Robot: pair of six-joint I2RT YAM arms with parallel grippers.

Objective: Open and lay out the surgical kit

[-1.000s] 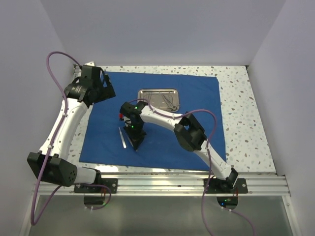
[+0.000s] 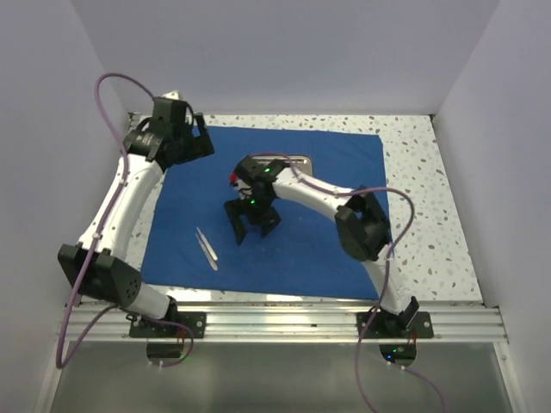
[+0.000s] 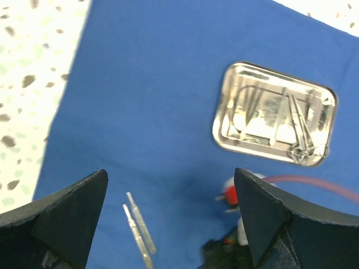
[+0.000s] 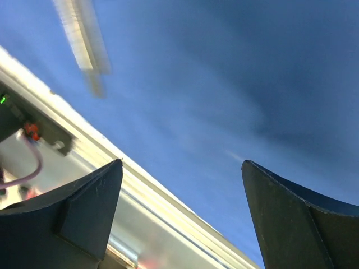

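Note:
The silver tray (image 3: 224,131) lies on the blue cloth (image 2: 318,271), largely covered by the right arm in the top view. In the left wrist view it holds scissor-like tools (image 3: 302,131) and other slim instruments. Two thin instruments (image 2: 207,249) rest side by side on the cloth at front left, close together. My right gripper (image 2: 250,229) is open above the cloth, to the right of that pair, with nothing between its fingers. High over the cloth's back left corner, my left gripper (image 2: 207,139) stands open and empty.
Speckled table surface (image 2: 426,206) shows bare on the right. A metal rail (image 2: 284,317) runs along the front edge. Most of the cloth's right and front areas are clear. The right arm's purple cable (image 2: 411,206) loops over the cloth's right side.
The right gripper, at the instruments a second ago, has moved right and opened. My left arm has shifted slightly right.

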